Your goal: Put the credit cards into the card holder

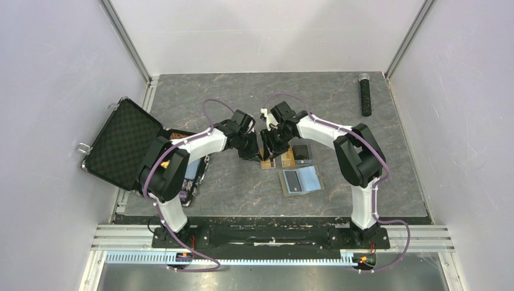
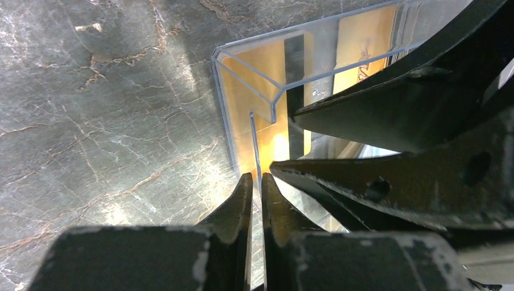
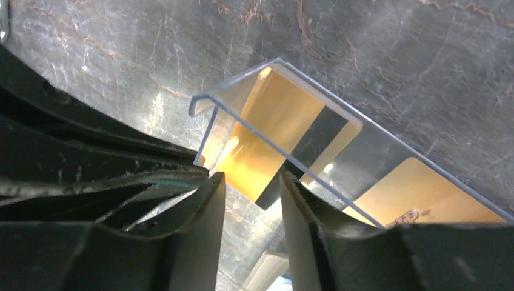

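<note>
A clear card holder (image 2: 327, 42) lies on the table with gold cards inside, a gold card with a black stripe (image 3: 273, 127) at one end and another gold card (image 3: 424, 200) beside it. My left gripper is shut on the holder's thin clear edge at that end. My right gripper hovers over the striped card with its fingers parted and nothing clearly held between them. In the top view the two grippers meet over the holder and hide part of it.
An open black case (image 1: 121, 143) fills the left side. A pale blue item (image 1: 309, 179) lies in front of the holder, and a black cylinder with a pale end lies at the back right. The front centre-left of the table is clear.
</note>
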